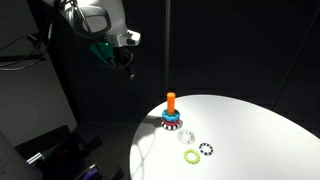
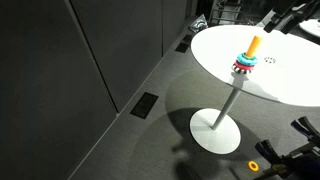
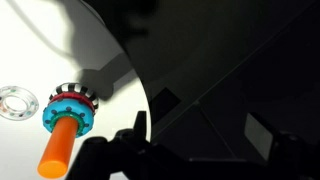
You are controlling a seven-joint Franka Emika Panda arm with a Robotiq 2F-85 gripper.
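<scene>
An orange post [image 1: 171, 103] stands upright on the white round table, with a blue ring [image 1: 171, 116] and a red ring low around it. From above, the wrist view shows the orange post [image 3: 58, 148], the blue ring [image 3: 70, 112] and a black-and-white striped ring [image 3: 76, 92] at its base. My gripper is open, its dark fingers wide apart with nothing between them. It hangs beyond the table's edge, to the left of the post in exterior view 1. Lying loose are a clear ring [image 1: 186, 136], a green ring [image 1: 192, 157] and a black-and-white ring [image 1: 206, 149].
The white table [image 1: 255, 125] is bare across its right side. Dark floor lies below the gripper. In exterior view 2, the table's pedestal base [image 2: 215, 130] is clear, and an orange ring-shaped thing [image 2: 253, 166] shows near dark equipment at lower right.
</scene>
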